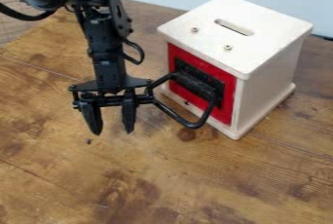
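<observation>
My black gripper [109,119] hangs point-down over the wooden table, left of a white wooden box [240,28], with its two fingers apart and nothing between them. The box has a slot in its top and a red front face [180,60] with a black panel [201,79] set in it. A black loop, a cable or handle, runs in front of that face near my gripper; where it attaches is unclear.
Bare wooden table [130,184] lies free in the foreground and to the left. A pale surface stands behind the box at the back right.
</observation>
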